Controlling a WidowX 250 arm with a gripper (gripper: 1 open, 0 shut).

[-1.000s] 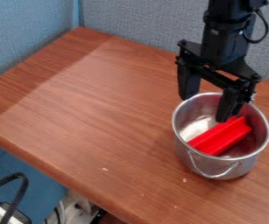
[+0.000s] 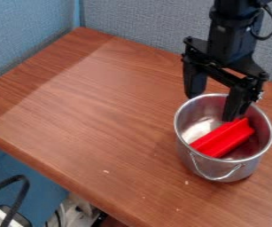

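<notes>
A silver metal bucket with a wire handle stands on the wooden table at the right. Inside it lie red block-like objects, side by side on its bottom. My black gripper hangs over the bucket, open, its two fingers apart with nothing seen between them. The right finger reaches down at the bucket's rim, above the red objects; the left finger is just above the rim's back left.
The wooden table is clear across the left and middle. Its left edge borders a blue surface, with black cables and white items at the bottom left. Blue-grey padded walls stand behind.
My gripper has risen very slightly over the bucket. The bucket and the red objects look unchanged.
</notes>
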